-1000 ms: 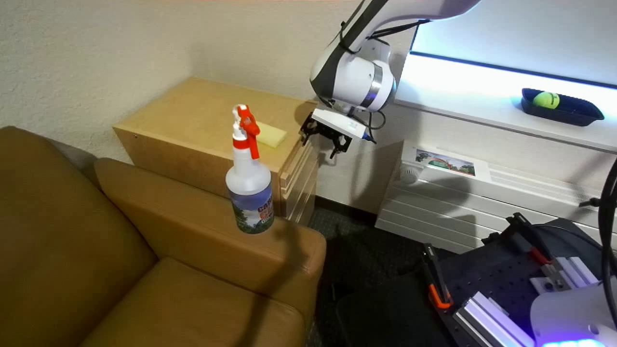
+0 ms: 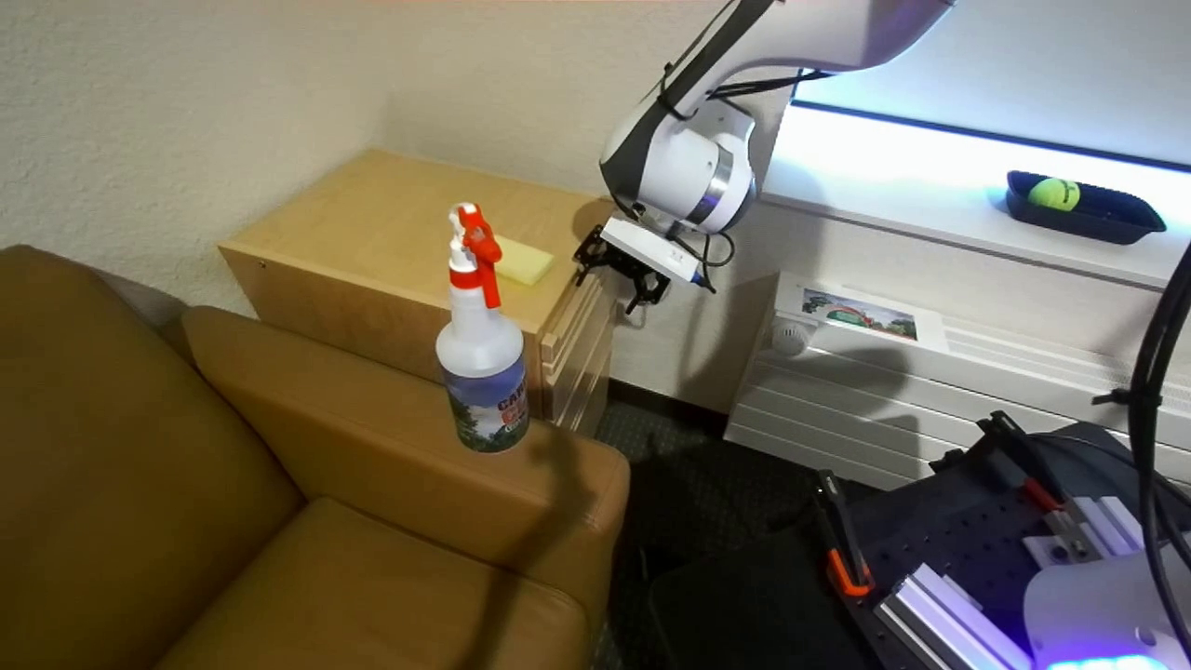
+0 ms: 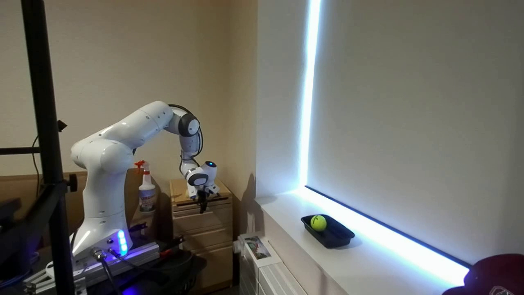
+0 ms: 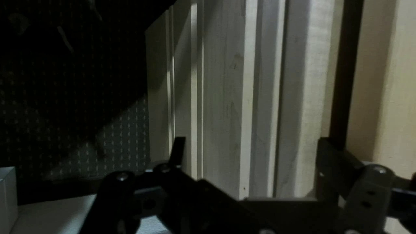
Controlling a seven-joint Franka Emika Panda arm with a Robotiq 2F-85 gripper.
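Note:
My gripper (image 2: 609,290) is at the front of a light wooden drawer cabinet (image 2: 391,223), just beyond its top corner. In the wrist view, its two black fingers (image 4: 177,152) are spread wide with nothing between them. Drawer fronts (image 4: 224,97) fill the space beyond them. The right-hand finger overlaps the lower end of a dark gap (image 4: 347,70) near the cabinet's top edge; whether it touches the wood I cannot tell. A yellow sponge-like block (image 2: 522,261) lies on the cabinet top. On the sofa arm stands a white spray bottle (image 2: 480,346) with a red trigger.
The brown sofa (image 2: 368,558) borders the cabinet. Along the window wall are a white radiator (image 2: 826,391) and a sill (image 3: 290,216) bearing a black tray (image 3: 339,235) with a tennis ball (image 3: 318,223). Dark carpet (image 4: 78,97) is clear before the drawers.
My gripper has shifted slightly left in exterior view 1, closer to the cabinet front, and its tilt differs a little. Bottle, sponge-like block and tray are where they were.

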